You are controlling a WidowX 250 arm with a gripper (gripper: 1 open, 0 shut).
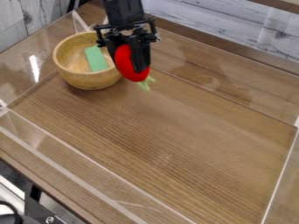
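My black gripper [131, 51] hangs at the top centre over a red object [131, 65], oval and with pale green leaves at its lower end, like a strawberry. The fingers are at the red object's upper part; whether they hold it, I cannot tell. Just left of it, a wooden bowl [66, 68] holds a pale green block [94, 59]. The red object is beside or over the bowl's right rim.
The wooden table [176, 149] is clear in the middle, front and right. A pale wall stands at the upper left, and dark items lie off the table's lower left corner.
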